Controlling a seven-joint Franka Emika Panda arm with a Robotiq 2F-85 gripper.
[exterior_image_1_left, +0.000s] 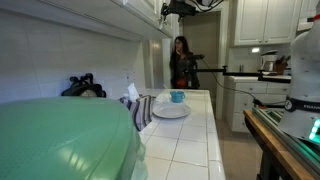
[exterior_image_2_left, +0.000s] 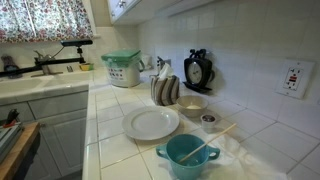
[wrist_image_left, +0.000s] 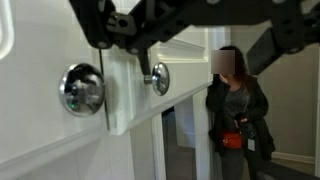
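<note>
High at the top of exterior view 1, my gripper (exterior_image_1_left: 168, 14) is beside the white upper cabinets (exterior_image_1_left: 120, 16). In the wrist view, its dark, blurred fingers (wrist_image_left: 128, 32) reach in from the top and stand open, wide apart. Two round metal knobs show there: one knob (wrist_image_left: 82, 90) on the left door, another knob (wrist_image_left: 160, 78) on the neighbouring door (wrist_image_left: 120, 88). That second door's edge stands out from the left door, so it looks ajar. The second knob lies just below the left finger; whether they touch I cannot tell.
A person (exterior_image_1_left: 183, 66) stands beyond the counter's far end, close to the arm. On the tiled counter are a white plate (exterior_image_2_left: 151, 123), a teal pot (exterior_image_2_left: 188, 158), a bowl (exterior_image_2_left: 191, 104), a striped cloth holder (exterior_image_2_left: 164, 90) and a green-lidded basket (exterior_image_2_left: 122, 68).
</note>
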